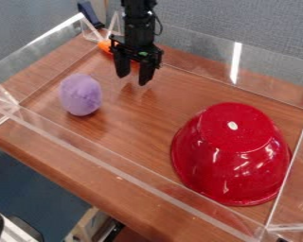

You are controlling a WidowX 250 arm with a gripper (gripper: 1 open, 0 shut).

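The black gripper (135,59) hangs at the back of the wooden tray over an orange object (106,45), which it partly hides. Its dark fingers point down; whether they hold anything cannot be made out. A purple ball-like object (80,95) rests on the left of the wooden surface (141,142). A large upturned red bowl (230,151) fills the right front.
Clear plastic walls (237,59) edge the surface on all sides. A dark blue item (88,13) is at the back left corner. The middle of the surface is bare.
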